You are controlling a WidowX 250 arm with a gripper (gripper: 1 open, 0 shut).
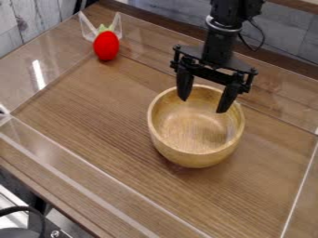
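Observation:
My black gripper (206, 91) hangs over the back part of a large tan bowl (195, 137) in the middle of the table. Its two fingers are spread apart and point down, one at the bowl's left and one at its right. No object shows between them. The bowl looks empty.
A red object (106, 46) with a white piece behind it sits at the back left. The wooden table (74, 139) is clear at left and front. A wall runs along the back, and a black cable lies at the bottom-left corner.

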